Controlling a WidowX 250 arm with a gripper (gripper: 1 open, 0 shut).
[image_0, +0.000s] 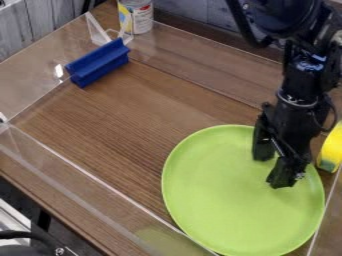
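My black gripper (275, 152) hangs low over the back right part of a large green plate (227, 200), its fingers open and reaching down to or just above the plate's surface. Nothing clear shows between the fingers. A yellow object (330, 145) lies just right of the gripper, beside the plate, partly cut off at the frame's edge.
A blue block-like object (96, 63) lies at the upper left, with a pale thing beside it. A can (135, 16) stands at the back. The wooden table's middle (134, 120) is clear. A clear edge runs along the left.
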